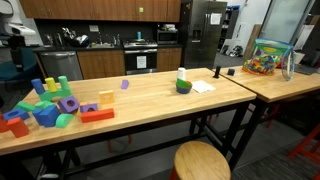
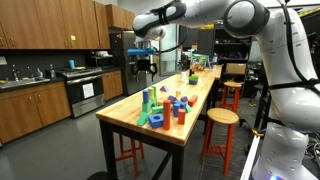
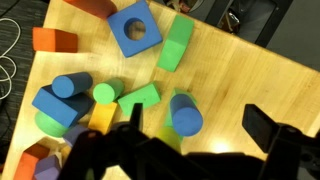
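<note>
My gripper is open above the table, its two dark fingers wide apart in the wrist view. Below and between them a blue cylinder (image 3: 187, 122) stands upright, with green and yellow pieces partly hidden close by it. Nothing is held. Around it lie a green block (image 3: 176, 43), a blue square block with a hole (image 3: 135, 29), a small green block (image 3: 139, 99), a green cylinder (image 3: 108, 91) and another blue cylinder (image 3: 72, 85). From exterior view 2, the gripper (image 2: 143, 70) hangs over the cluster of blocks.
A long wooden table (image 1: 150, 92) carries the blocks at its near left end. Further along stand a green bowl (image 1: 183, 87) and a white paper (image 1: 203, 87). Stools (image 1: 202, 160) flank the table. Bare wood shows right of the blocks in the wrist view.
</note>
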